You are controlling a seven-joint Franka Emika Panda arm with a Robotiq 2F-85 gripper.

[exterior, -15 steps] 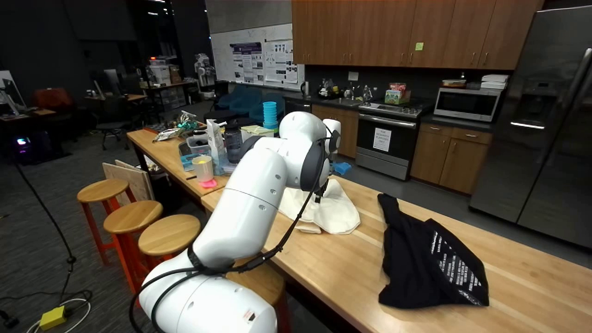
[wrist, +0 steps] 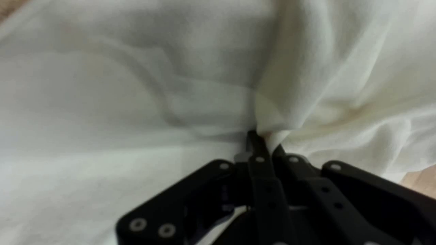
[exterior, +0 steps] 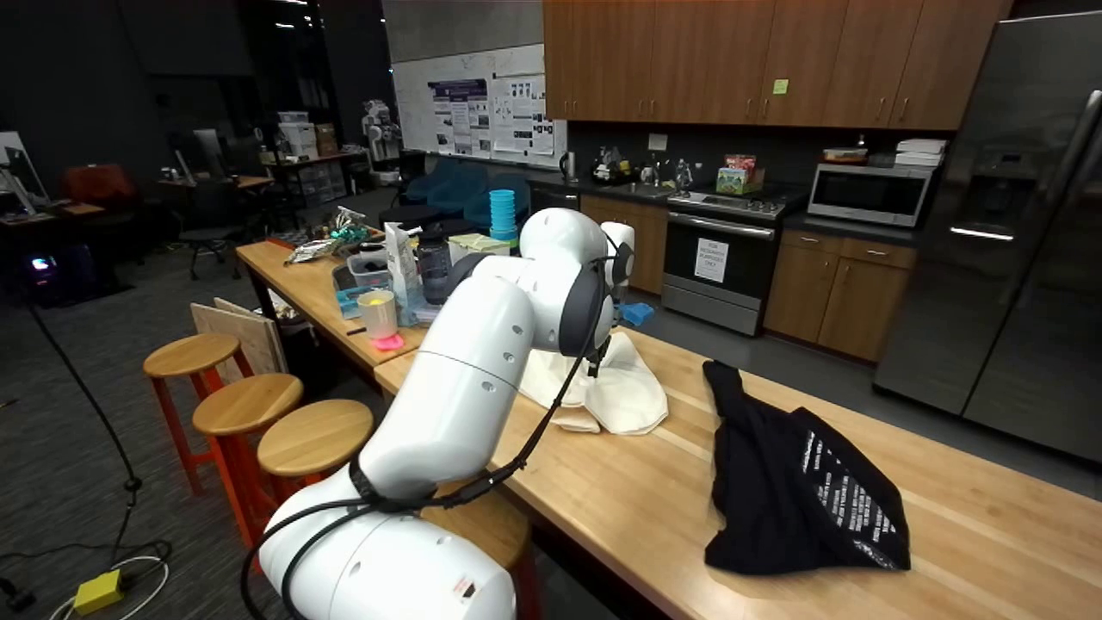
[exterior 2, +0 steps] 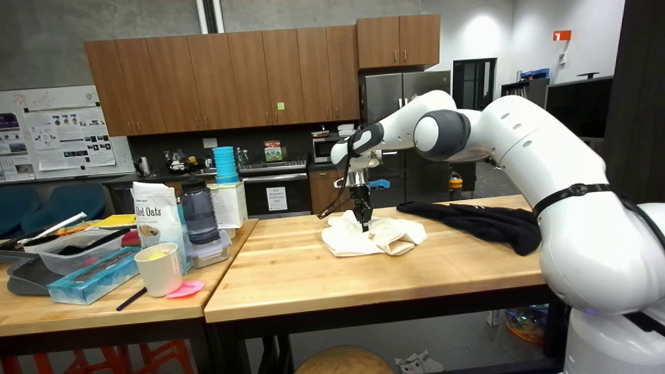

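Observation:
Cream-white cloth (exterior 2: 349,240) lies crumpled on the wooden table, with folds raised toward its middle. My gripper points down into it, its black fingers (wrist: 258,161) shut on a pinched fold of the cloth. Around that fold, the wrist view is almost filled by the fabric. From the first exterior side, the arm covers part of the cloth (exterior: 630,393) and much of the gripper. A black garment (exterior: 795,486) with white print lies spread on the same table, apart from the cloth.
Bare tabletop (exterior 2: 299,274) lies in front of the cloth. On the adjoining table stand a mug (exterior 2: 159,271), an oats bag (exterior 2: 159,215), a dark bottle (exterior 2: 199,212) and a tissue box (exterior 2: 93,277). Stools (exterior: 315,439) stand beside the tables.
The cloth near the fingers has bunched up slightly, and its near edge has drawn in a little. The arm looks nearly unmoved; the black garment lies as before.

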